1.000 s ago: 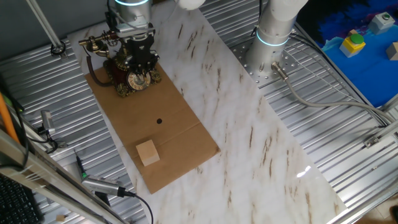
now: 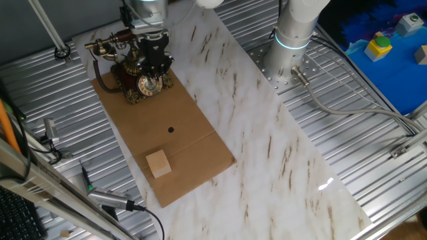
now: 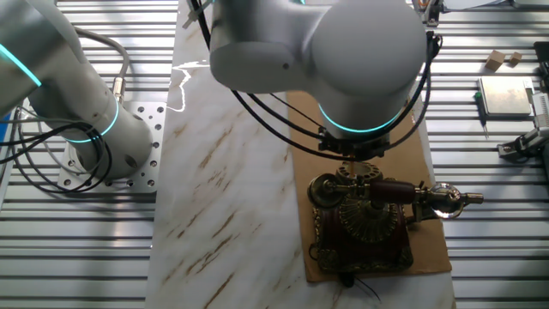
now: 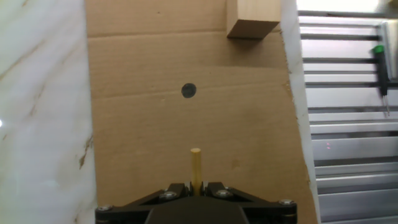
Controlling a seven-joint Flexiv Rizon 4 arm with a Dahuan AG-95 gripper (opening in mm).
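My gripper is shut on a thin wooden stick (image 4: 196, 163), whose free end points away from the fingers. In exterior view 1 the gripper (image 2: 159, 72) hangs over the front of an antique-style telephone (image 2: 132, 79), near its round dial (image 2: 149, 85); whether the stick touches the dial cannot be told there. In exterior view 2 the telephone (image 3: 364, 232) shows from behind, its handset (image 3: 390, 191) lying across the cradle. There the arm hides the gripper.
The phone stands on a cardboard sheet (image 2: 140, 123) with a black round spot (image 2: 171, 130) and a wooden block (image 2: 158, 163). Bare marble-patterned tabletop (image 2: 267, 153) lies to the right. A cabled tool (image 2: 110, 199) rests on the slatted frame at the left.
The arm above the telephone has shifted slightly to the right and tilted a little in exterior view 1. Telephone, block and cardboard stay where they were.
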